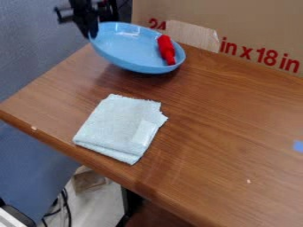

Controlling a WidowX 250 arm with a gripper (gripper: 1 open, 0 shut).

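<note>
A light blue oval plate (123, 44) is at the back left of the wooden table, with a red object (167, 50) on its right side. My black gripper (88, 28) is at the plate's left rim; whether its fingers are shut on the rim is hard to tell. A folded pale cloth (120, 128) lies nearer the front left edge of the table.
A cardboard box (249, 27) with red print stands along the back. The table's middle and right (231, 133) are clear apart from a small blue patch (297, 146) at the right edge. The left edge drops to the floor.
</note>
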